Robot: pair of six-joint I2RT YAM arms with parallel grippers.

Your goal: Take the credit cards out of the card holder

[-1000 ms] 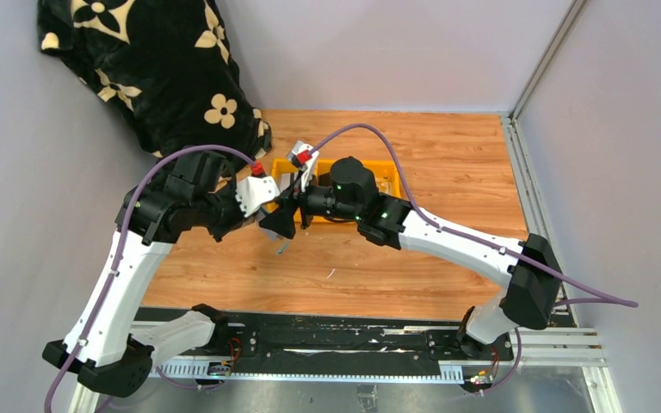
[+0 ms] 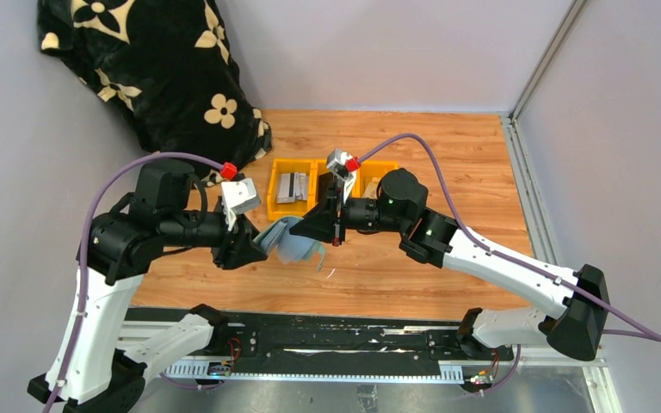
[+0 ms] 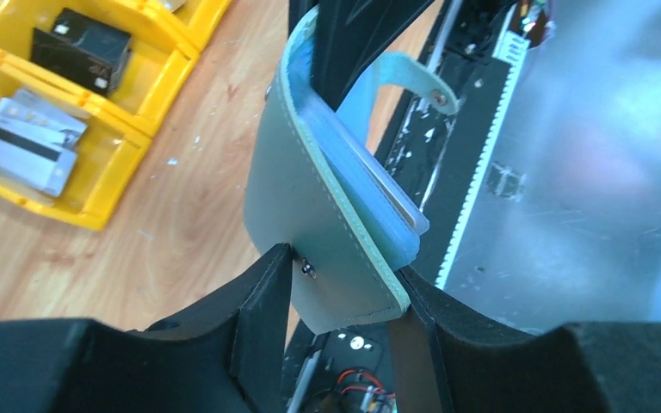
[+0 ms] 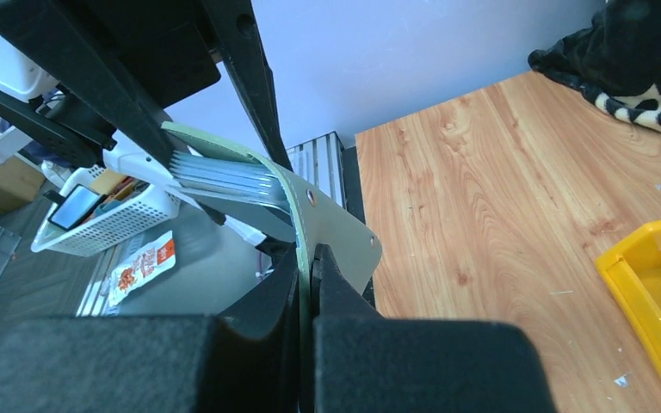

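Note:
The light blue-green card holder (image 2: 286, 240) hangs in the air between both arms. Along one edge, my right gripper is shut on the holder's thin cover. A stack of bluish cards or sleeves (image 3: 366, 185) shows inside the parted covers (image 4: 344, 224). At the holder's opposite end, my left gripper stands part open. Its fingers (image 3: 262, 292) straddle that end, one by the outer cover and the other on the card side; firm contact cannot be made out. In the right wrist view the left fingers also appear spread around the cards (image 4: 232, 179).
A yellow divided box (image 2: 273, 206) stands behind the grippers. Grey cards (image 3: 30, 138) lie in one compartment, a dark object (image 3: 82, 50) in another. A black patterned cloth (image 2: 163, 77) fills the back left. The wooden table (image 2: 379, 275) is bare in front and at right.
Over the last second, the right gripper has shifted right and toward the front, and the holder has come into clearer view. The left gripper went frontward.

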